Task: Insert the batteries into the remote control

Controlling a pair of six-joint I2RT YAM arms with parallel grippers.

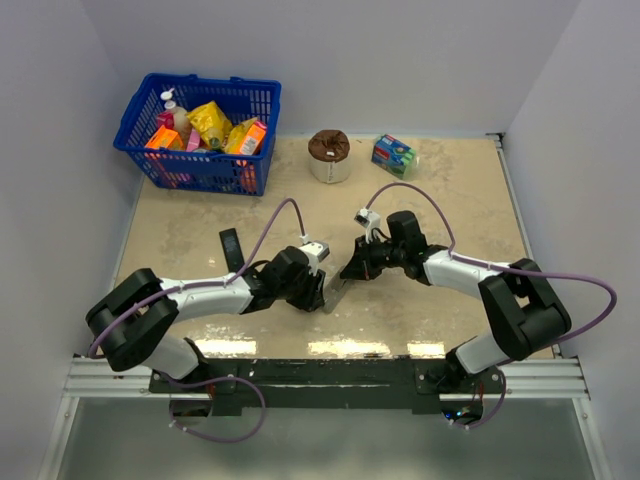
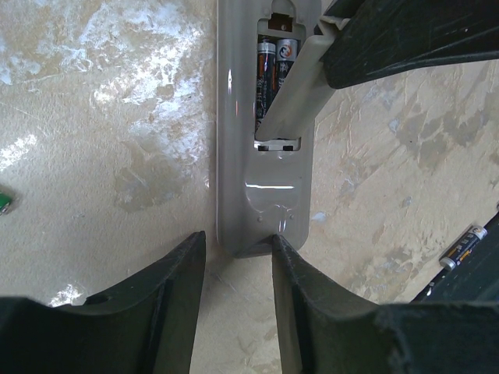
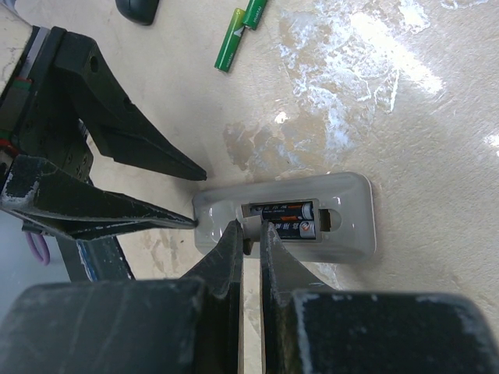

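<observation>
The grey remote control [image 2: 242,183] lies back up on the table, its battery compartment showing two dark batteries [image 2: 266,78] side by side. My left gripper is shut on a corner at one end of the remote; in the right wrist view its fingers [image 3: 148,152] meet that end. Over the compartment, my right gripper is shut on the small grey battery cover [image 2: 300,93]. The cover stands tilted, its lower end at the compartment's edge nearer my left gripper. Part of the compartment is hidden behind it.
A loose dark battery [image 2: 466,243] lies off to the side, and green batteries [image 3: 230,39] lie apart from the remote. A blue basket [image 1: 195,175], a brown-topped roll [image 1: 329,157] and a blue-green pack [image 1: 395,156] stand at the back. A black flat item [image 1: 231,249] lies left.
</observation>
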